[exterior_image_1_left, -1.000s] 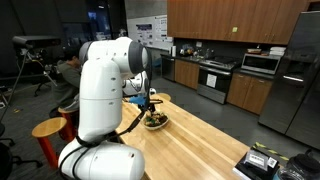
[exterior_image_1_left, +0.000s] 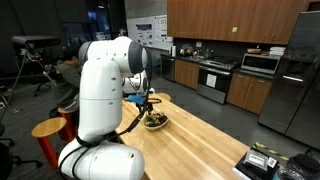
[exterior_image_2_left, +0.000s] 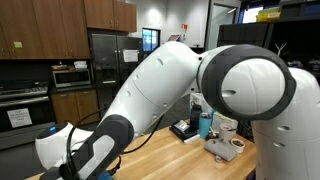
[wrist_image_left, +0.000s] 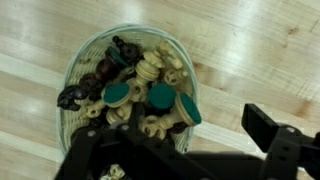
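A round woven basket (wrist_image_left: 66, 88) holds several wooden chess pieces, some pale and some dark, a few showing green bases (wrist_image_left: 161, 96). Seen by the wrist camera, my gripper is open, its dark fingers spread wide. The left finger overlaps the basket in this view, while the right one appears over bare wood. No piece shows held between them. In exterior view 1 the gripper (exterior_image_1_left: 143, 103) hangs above or just behind the same basket (exterior_image_1_left: 156, 124). My own arm hides the basket in exterior view 2.
Bare wooden tabletop (exterior_image_1_left: 190, 145) stretches to the basket's right. At the table's far right end stands a black box-like item (exterior_image_1_left: 258, 163). In exterior view 2, a blue-green cup (exterior_image_2_left: 205, 127) and a grey object (exterior_image_2_left: 224, 148) are near that end.
In exterior view 1 the gripper appears slightly turned or shifted above the basket. The basket and the rest of the table look the same.
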